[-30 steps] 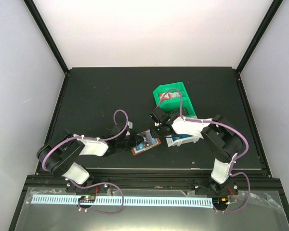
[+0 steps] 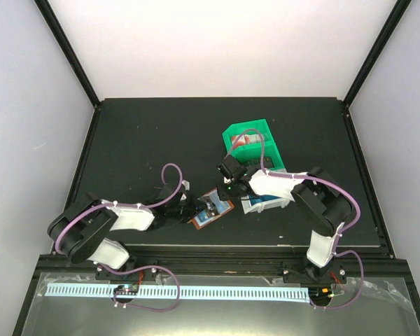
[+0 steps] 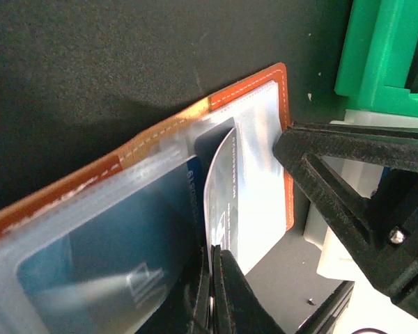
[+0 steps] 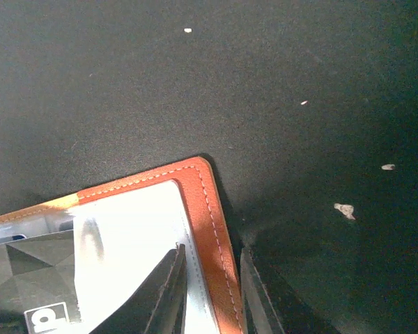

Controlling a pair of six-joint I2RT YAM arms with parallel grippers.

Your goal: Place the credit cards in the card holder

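The open card holder, orange-brown leather with white stitching, lies on the black table between both arms. In the right wrist view, my right gripper is shut on the holder's stitched border, one finger on either side. My left gripper is shut over the middle of the holder. A thin, bowed card stands edge-on there, its edge running down between the left fingertips. To its left lies a clear sleeve with a dark blue insert. In the right wrist view, a dark patterned card partly covers a white panel.
Behind the right gripper stands a green tray with red-and-white items in its back part. A white container holding something blue adjoins it, close to the holder's right side. The table's left and back areas are free.
My left arm has drawn slightly to the left over the holder. The right arm and the holder keep their places.
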